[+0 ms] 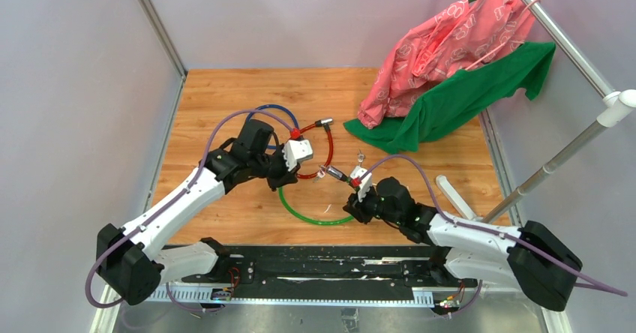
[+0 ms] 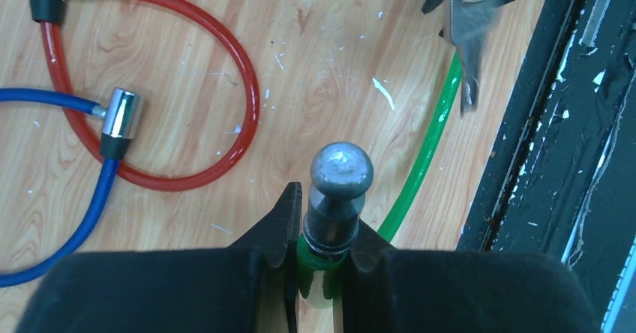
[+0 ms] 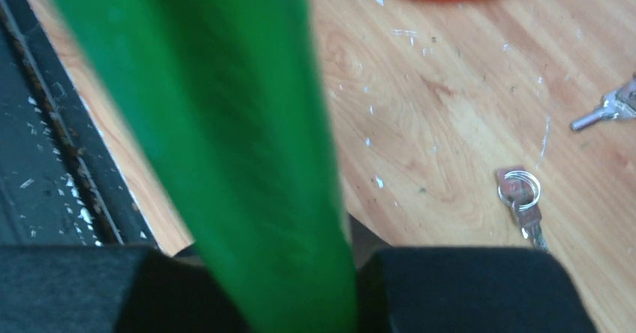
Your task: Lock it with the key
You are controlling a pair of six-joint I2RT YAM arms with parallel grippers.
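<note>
The green cable lock (image 1: 315, 221) hangs between both arms. My left gripper is shut on one end, whose metal pin (image 2: 341, 172) points up. My right gripper is around the green cable, which fills much of its view, blurred; whether it grips firmly is unclear. The lock's metal head (image 1: 334, 173) is at the right gripper, with a key apparently in it, blurred in the left wrist view (image 2: 469, 63). Loose keys (image 3: 517, 198) lie on the wood, one more (image 3: 611, 108) near the right edge.
A red lock (image 2: 244, 93) and a blue lock (image 2: 82, 228) lie behind on the table (image 1: 225, 93). Pink (image 1: 435, 55) and green (image 1: 442, 108) cloths are heaped at the back right, beside a metal pole (image 1: 547, 168).
</note>
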